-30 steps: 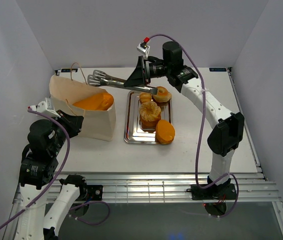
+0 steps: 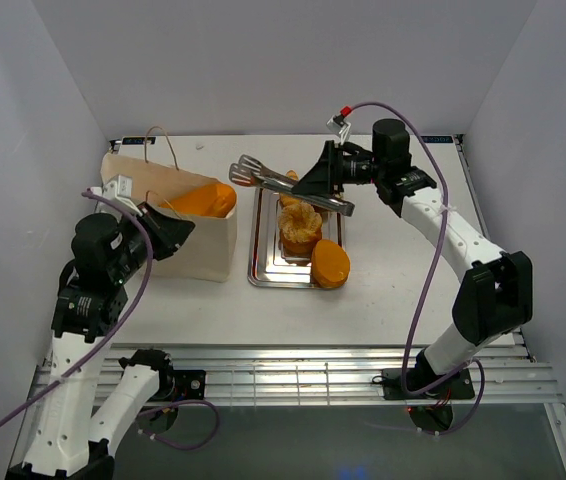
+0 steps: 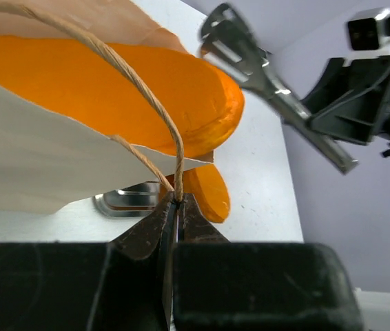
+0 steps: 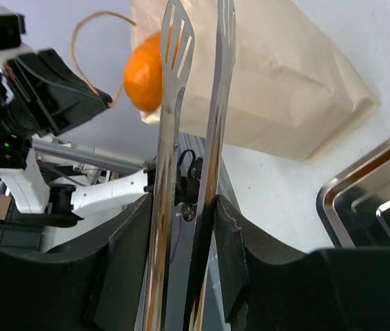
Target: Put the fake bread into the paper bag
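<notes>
A brown paper bag (image 2: 198, 250) stands open at the left, an orange bread (image 2: 208, 201) showing in its mouth, its end jutting out at the right in the left wrist view. My left gripper is shut on the bag's twisted handle (image 3: 155, 103). Metal tongs (image 4: 212, 138) sit in my right gripper, their tips (image 2: 248, 172) apart and nothing between them. They hang above the tray's back part. On the silver tray (image 2: 253, 250) lie a golden ridged bread (image 2: 300, 224), an orange bread piece (image 2: 330, 264) and others partly hidden by the tongs.
Bare white table (image 2: 403, 290) lies to the right of the tray and in front of it. Grey walls (image 2: 263, 70) close off the back and sides. A metal rail (image 2: 263, 365) runs along the front edge.
The right arm has moved to the right with the tongs, away from the bag and over the tray's back. My left gripper has shifted slightly right, and the bag's right side moved with it.
</notes>
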